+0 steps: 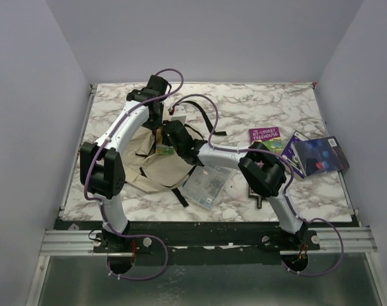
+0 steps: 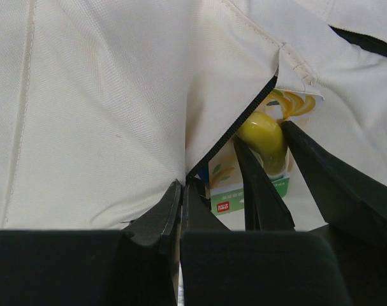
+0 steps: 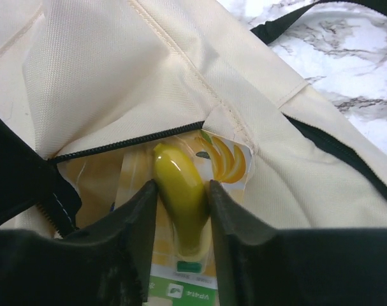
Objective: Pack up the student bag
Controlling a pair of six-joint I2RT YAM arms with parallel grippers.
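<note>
A cream canvas bag [image 1: 158, 172] with black zippers lies open at the left of the table. Inside its opening sit a yellow banana-like item [image 3: 180, 188] and a carton [image 2: 228, 197] with banana pictures and a green band. My right gripper has its fingers around the yellow item's sides; whether they grip it is unclear. In the left wrist view my left gripper is shut at the bag's fabric beside the opening; at most thin cloth is between its fingers.
A clear pouch [image 1: 206, 188] lies in front of the bag. Books [image 1: 317, 156] and dark items [image 1: 254, 201] lie at the right. The back right of the marble table is clear.
</note>
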